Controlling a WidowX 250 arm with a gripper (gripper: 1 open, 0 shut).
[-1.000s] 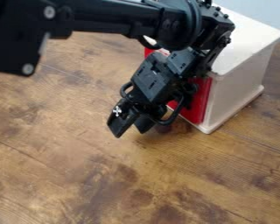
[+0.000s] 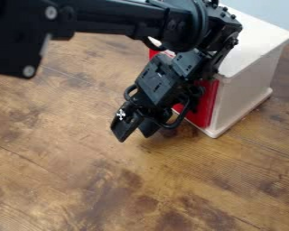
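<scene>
My black gripper (image 2: pixel 144 121) angles down low over the wooden floor, in front of a white box (image 2: pixel 241 95) with a red front panel (image 2: pixel 205 103). Its wrist and arm cover much of that red front. I cannot tell whether the fingers are open or shut, or whether anything is between them.
Bare wooden floor (image 2: pixel 75 171) fills the left and lower part of the view. The box takes up the upper right, close behind the wrist.
</scene>
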